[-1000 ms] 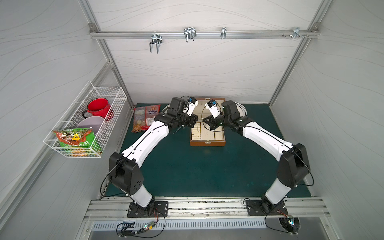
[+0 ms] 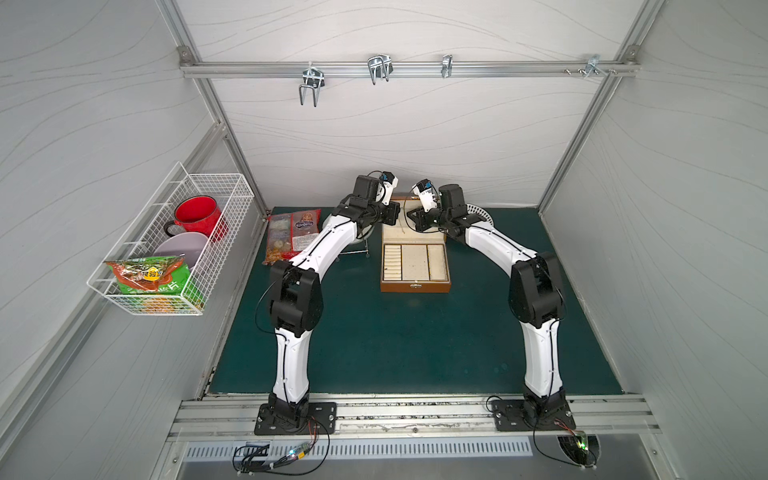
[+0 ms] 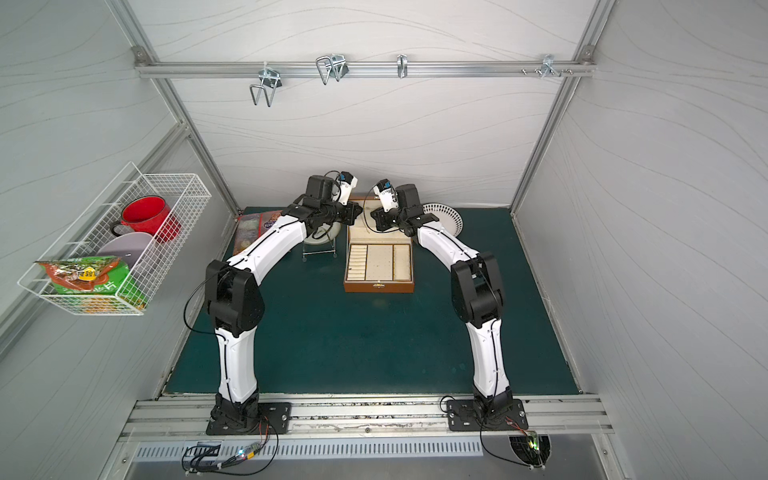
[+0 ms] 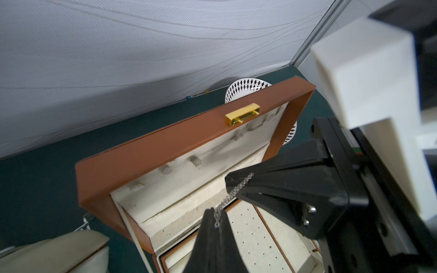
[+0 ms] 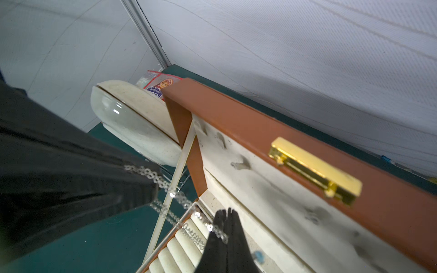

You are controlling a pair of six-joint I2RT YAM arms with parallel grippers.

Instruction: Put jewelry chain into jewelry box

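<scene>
A thin silver chain stretches between my two grippers, one end pinched in each. My left gripper is shut on it at the fingertips, and so is my right gripper, where the chain comes out across the view. Both hang over the open lid side of the brown jewelry box. Its lid is raised at the back, with a cream lining, small pegs and a gold clasp. In the left wrist view, the right gripper hides part of the box's compartments.
Behind the left arm stands a rack with a white dish, beside snack bags. A patterned plate is right of the box. The wire basket hangs at left. The front table is clear.
Both arms have reached farther back, from above the compartments toward the raised lid. The two grippers keep close together. The box has not moved.
</scene>
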